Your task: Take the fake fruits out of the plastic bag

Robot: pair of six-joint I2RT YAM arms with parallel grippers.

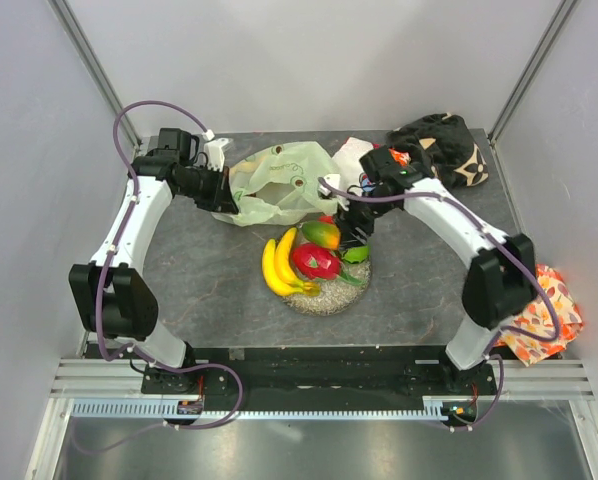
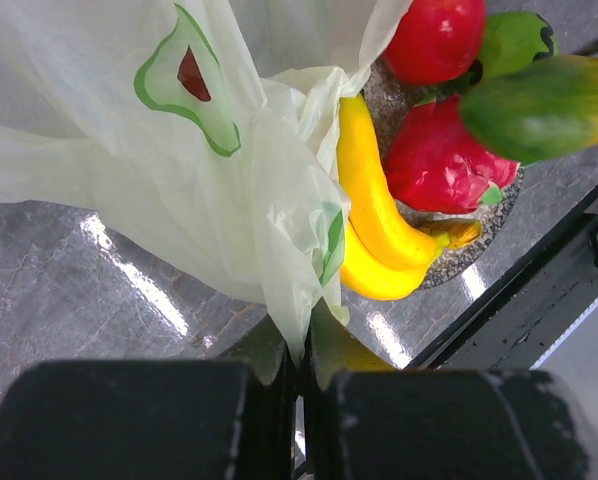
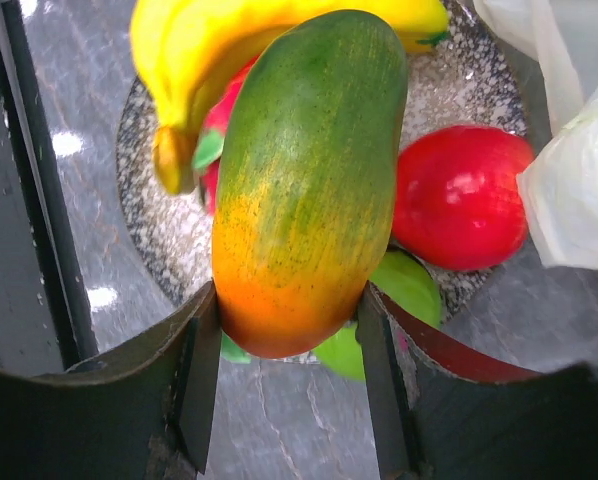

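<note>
A pale plastic bag (image 1: 279, 170) with green prints lies at the back; my left gripper is shut on its gathered edge (image 2: 299, 290). My right gripper is shut on a green-orange mango (image 1: 321, 234), held over a speckled plate (image 1: 319, 305). On or above that plate are bananas (image 1: 279, 265), a red dragon fruit (image 2: 434, 160), a red round fruit (image 3: 464, 195) and a green fruit (image 3: 399, 290).
A dark patterned cloth (image 1: 439, 150) lies at the back right, beside a white-and-red cloth, and an orange floral cloth (image 1: 529, 330) at the front right. The left front of the table is clear.
</note>
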